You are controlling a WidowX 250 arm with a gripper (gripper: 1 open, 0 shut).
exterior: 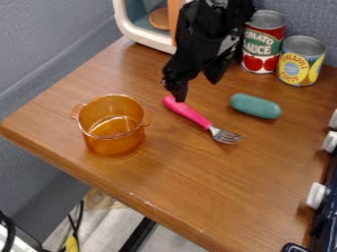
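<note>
A black gripper [179, 91] hangs over the back middle of the wooden table, its tips just above the handle end of a pink-handled fork [191, 115]; whether it is open or shut is unclear. An orange transparent pot [113, 131] with two small handles sits at the left of the table. A teal cylindrical object [254, 105] lies to the right of the fork.
Tomato [262, 46] and yellow-labelled [301, 63] cans stand at the back right. A white toy structure [133, 22] is at the back. A dark appliance with white knobs [322, 202] lines the right edge. The table's front middle is clear.
</note>
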